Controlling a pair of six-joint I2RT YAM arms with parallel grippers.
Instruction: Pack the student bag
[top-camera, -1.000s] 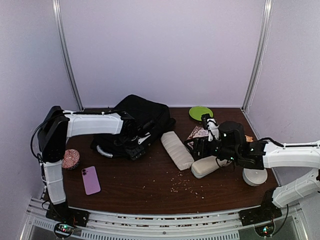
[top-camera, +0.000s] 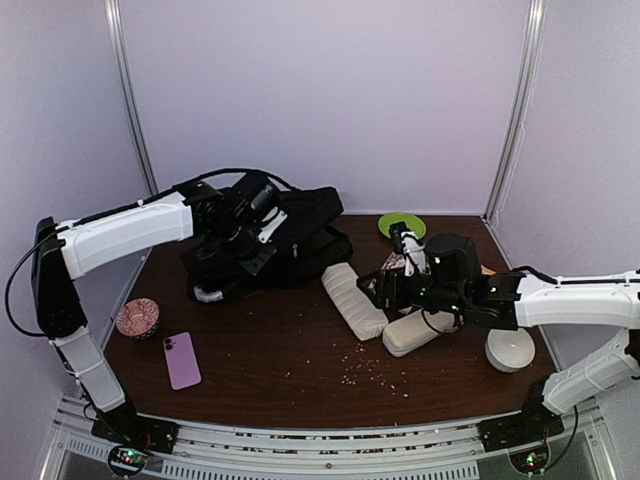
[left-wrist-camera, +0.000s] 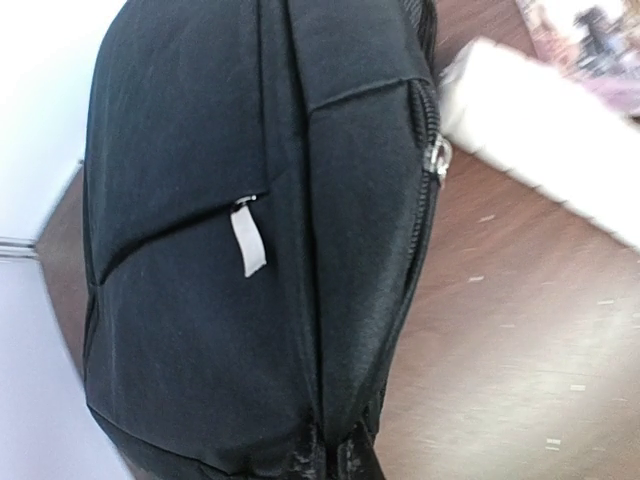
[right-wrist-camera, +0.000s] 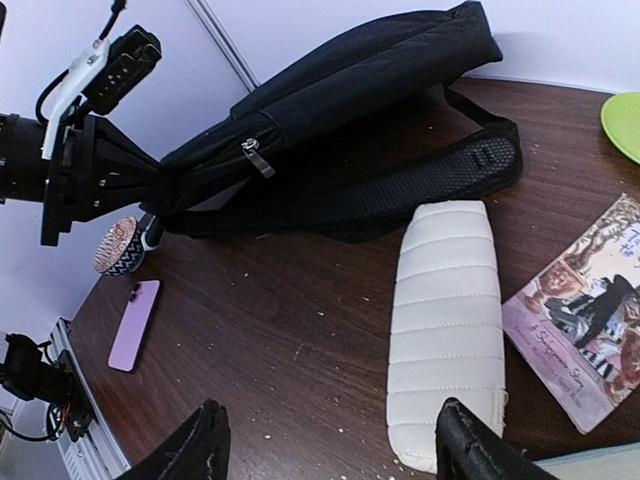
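Observation:
The black backpack (top-camera: 290, 230) lies at the back left, its near edge raised. My left gripper is shut on a fold of that edge; in the right wrist view, the backpack (right-wrist-camera: 330, 100) hangs tilted, with a loop of its padded strap resting on the table. My right gripper is open, with nothing between its fingers, above the table near the white quilted case (right-wrist-camera: 447, 330). Right of that case lies a picture-covered book (right-wrist-camera: 585, 305). A beige case (top-camera: 415, 333) sits below the right gripper in the top view, partly covered by it.
A purple phone (top-camera: 182, 362) and a red patterned bowl (top-camera: 138, 317) are at the left. A green plate (top-camera: 402, 224) stands at the back, a white bowl (top-camera: 510, 350) at the right. Crumbs lie on the front middle, otherwise clear.
My left gripper has moved up and to the back left, and the backpack's near edge has risen with it. The right gripper has shifted slightly left.

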